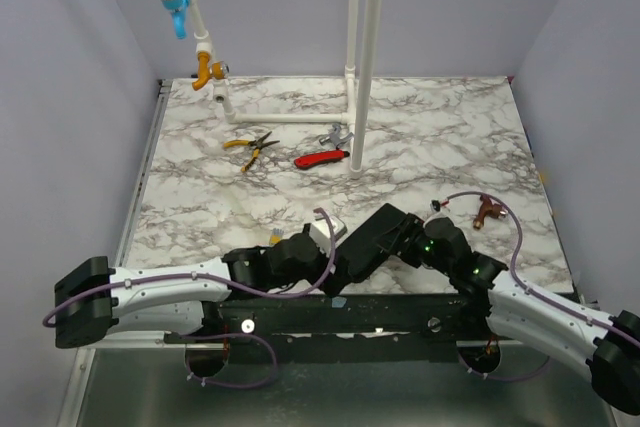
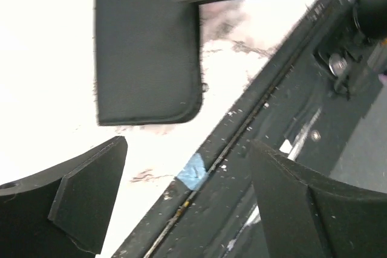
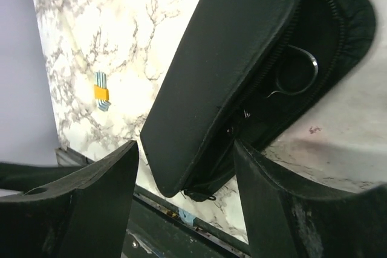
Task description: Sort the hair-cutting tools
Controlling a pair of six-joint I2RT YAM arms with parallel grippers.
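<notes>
A black zippered case (image 1: pixel 370 232) (image 2: pixel 145 58) (image 3: pixel 217 70) lies near the table's front edge, its flap partly raised, with a silver ring handle (image 3: pixel 305 58) showing inside. My left gripper is open just off the case's end, nothing between its fingers. My right gripper is open over the case's near end, the case showing between its fingers.
Yellow pliers (image 1: pixel 252 147), a red cutter (image 1: pixel 318 159), a wrench (image 1: pixel 334 137) and white pipes (image 1: pixel 360 67) stand or lie at the back. A brown fitting (image 1: pixel 489 210) is at right, a small yellow-banded set (image 3: pixel 101 92) left of the case.
</notes>
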